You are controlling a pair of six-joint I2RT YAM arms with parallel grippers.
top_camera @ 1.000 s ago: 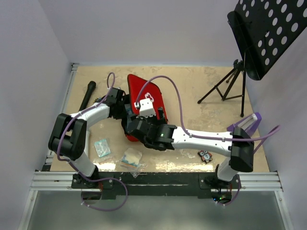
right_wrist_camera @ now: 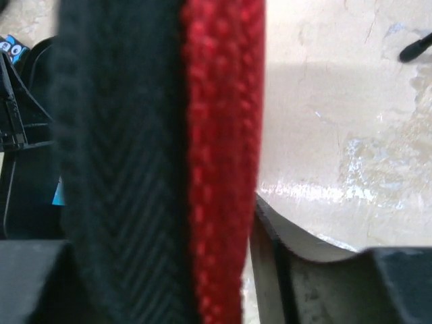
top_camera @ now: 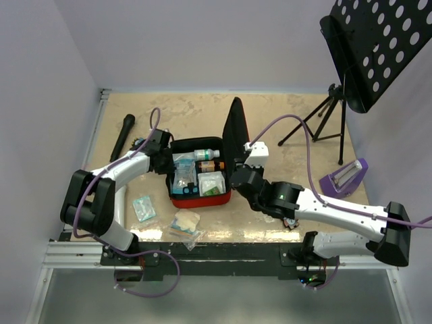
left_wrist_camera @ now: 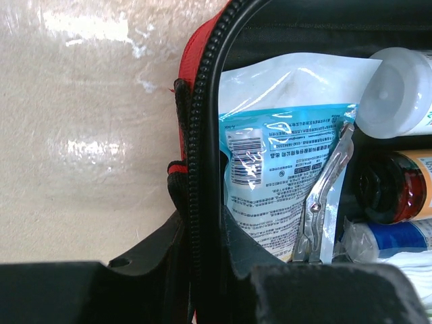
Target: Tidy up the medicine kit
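The red and black medicine case (top_camera: 200,201) lies with its lid (top_camera: 235,135) standing nearly upright at its right side. My left gripper (top_camera: 168,164) is shut on the left wall, its fingers (left_wrist_camera: 237,244) on either side of the zippered rim (left_wrist_camera: 204,128). The right gripper (top_camera: 239,166) is part open around the lid's edge (right_wrist_camera: 223,155), which blocks much of the right wrist view. Inside lie a blue-white pouch (left_wrist_camera: 287,152), metal tweezers or scissors (left_wrist_camera: 322,196), a white-capped bottle (top_camera: 206,154), a brown bottle (top_camera: 210,166) and a clear packet (top_camera: 211,183).
In front of the case lie a pale blue packet (top_camera: 144,208) and a bagged beige item (top_camera: 185,221). A black tripod (top_camera: 331,111) and a purple object (top_camera: 344,178) stand at the right. Bare table shows beyond the lid.
The lid has swung from lying over the case to nearly upright, with my right gripper carrying it rightward. The contents have come into view. The case and left gripper have shifted slightly left.
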